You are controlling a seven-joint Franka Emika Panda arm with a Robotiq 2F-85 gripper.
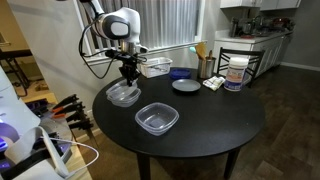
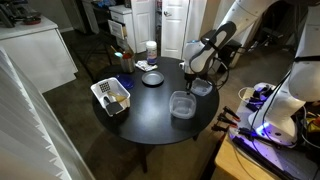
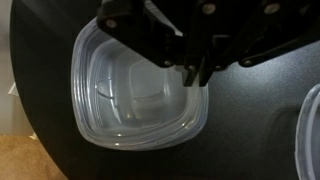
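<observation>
Two clear plastic containers are on the round black table. The one by the arm, the nearer container (image 1: 122,95), appears below my gripper (image 1: 130,82) at the table's left side. In the wrist view my gripper has its fingertips close together at the right rim of this container (image 3: 140,125), shut on that rim. The container looks empty. The other clear container (image 1: 157,119) sits apart from it; only its edge (image 3: 308,130) enters the wrist view at the right. In exterior view 2 both the held container (image 2: 201,88) and the other one (image 2: 182,105) are visible.
Farther back are a dark plate (image 1: 186,86), a blue bowl (image 1: 180,73), a white basket (image 1: 155,67), a utensil holder (image 1: 207,67) and a large white tub (image 1: 236,74). The table's right side (image 1: 220,120) is clear.
</observation>
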